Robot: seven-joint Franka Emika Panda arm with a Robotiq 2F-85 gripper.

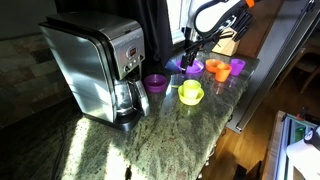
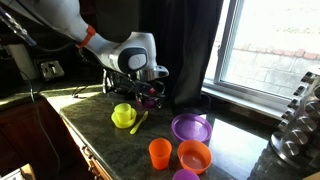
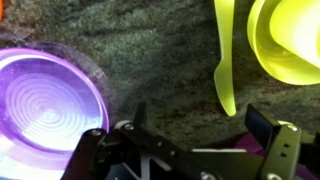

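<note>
My gripper is open above the dark counter, its fingers apart with nothing between them. In the wrist view, a yellow utensil [image 3: 225, 60] lies just beyond the fingers. A yellow bowl [image 3: 268, 58] with a yellow cup [image 3: 303, 28] in it sits at upper right. To the left is a purple plate [image 3: 45, 105], cut off by the frame edge. Part of a dark purple bowl [image 3: 248, 142] shows behind the right finger. In exterior view 2, an orange cup [image 2: 160, 153], an orange bowl [image 2: 195, 156] and a purple cup [image 2: 186, 175] stand nearer that camera.
A silver coffee maker [image 1: 100, 70] stands on the counter beside the dark purple bowl [image 1: 155, 83]. The window and dark curtain [image 2: 185, 55] border the back. Bare counter [image 1: 150, 150] lies in front of the coffee maker. A silver rack [image 2: 296, 125] stands at the right.
</note>
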